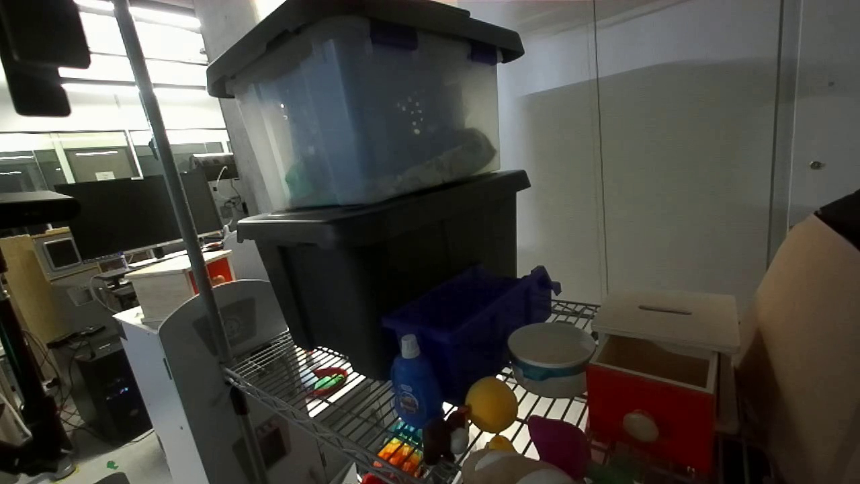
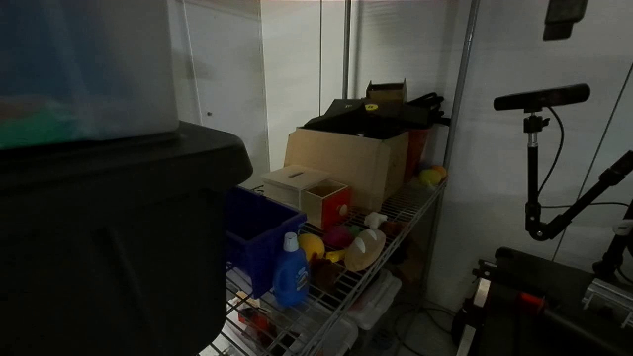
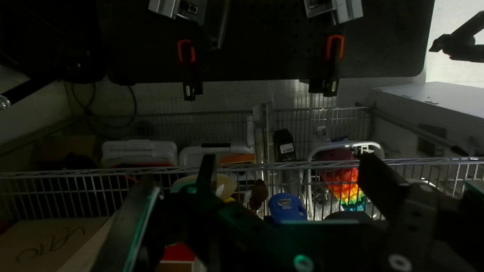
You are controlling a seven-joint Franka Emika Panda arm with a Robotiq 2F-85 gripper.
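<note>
In the wrist view my gripper hangs above the wire shelf, its dark fingers [image 3: 381,176] spread wide. Nothing shows held between them. Below the gap, a blue bottle [image 3: 286,206] appears beyond the fingers. That bottle [image 1: 415,387] stands upright beside a dark blue bin [image 1: 459,331] in exterior view 1. A white bowl with a teal band [image 1: 552,363], a yellow ball [image 1: 492,405] and a magenta toy [image 1: 558,446] lie to its right. The wooden box's red drawer [image 2: 336,207] is pulled out, its inside visible from above. Both exterior views include part of the gripper.
A black tote [image 1: 403,274] carries a clear lidded tote [image 1: 371,113], walling off one shelf end. A cardboard box [image 2: 341,163] stands behind the wooden box. Several toys, including a beige one [image 2: 365,249], crowd the front edge. The wire shelf [image 1: 318,415] has bare patches left of the bottle.
</note>
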